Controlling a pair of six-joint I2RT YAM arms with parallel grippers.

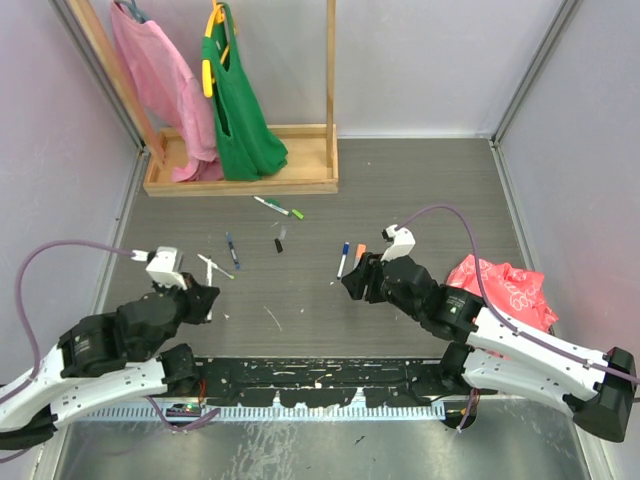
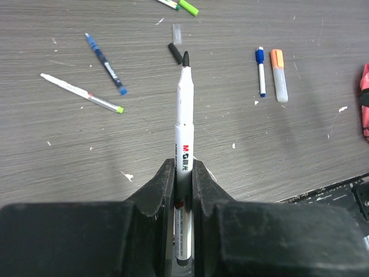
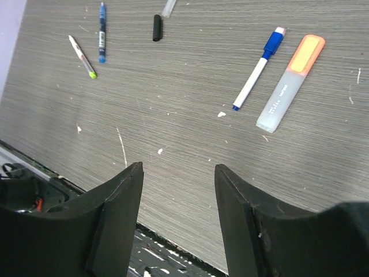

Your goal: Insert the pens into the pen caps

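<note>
My left gripper is shut on a white marker (image 2: 184,138), its black tip exposed, upright in the wrist view; from above it is at the left of the table. My right gripper hangs at centre-right with fingers apart and nothing between. On the table lie a blue-capped marker (image 3: 251,79), an orange highlighter (image 3: 279,95), a black cap (image 3: 157,27), a clear piece (image 2: 176,33), a blue pen (image 2: 105,60), a white pen with green end (image 2: 81,92) and green pens (image 1: 272,205).
A wooden rack (image 1: 330,80) with pink and green clothes stands at the back left. A red bag (image 1: 495,290) lies at the right. The central table is largely bare.
</note>
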